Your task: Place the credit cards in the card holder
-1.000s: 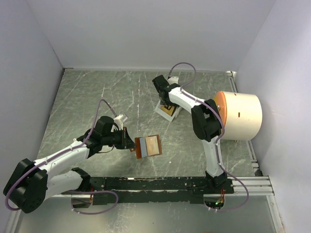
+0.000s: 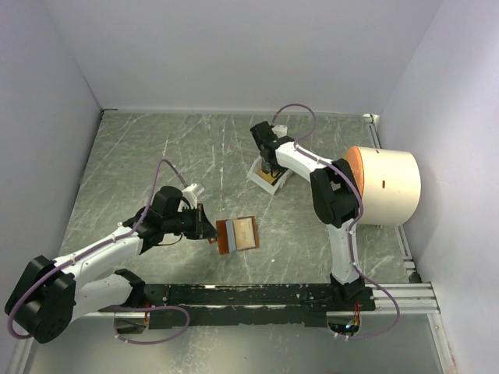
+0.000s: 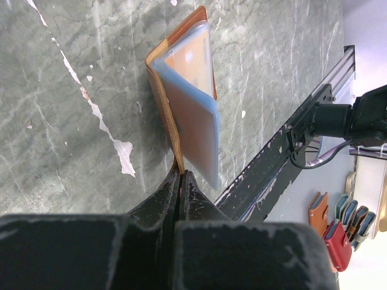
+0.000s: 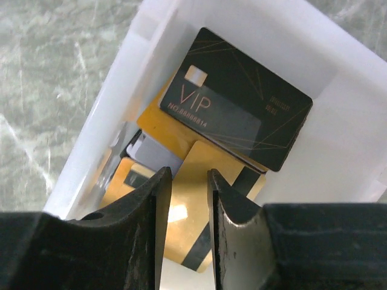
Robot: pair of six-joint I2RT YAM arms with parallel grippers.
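Observation:
In the left wrist view, my left gripper is shut on the edge of the brown card holder (image 3: pixel 164 106), which stands spread with its clear sleeves showing. In the right wrist view, my right gripper is inside a white box (image 4: pixel 124 75). Its fingers are drawn in to a narrow gap, nothing gripped. The gold credit card (image 4: pixel 208 159) with a black stripe lies beneath the fingertips, outside their grip. Beyond it rests the black VIP card (image 4: pixel 233 99), with more gold and grey cards partly hidden underneath.
The box's walls rise close around the right fingers. A large cylinder with an orange end (image 2: pixel 390 187) stands at the right side of the table. Open table surface (image 2: pixel 210 175) separates the card holder from the box.
In the white box, my right gripper closed just above the gold credit card with the black stripe and didn't catch it. The left arm and card holder stay still.

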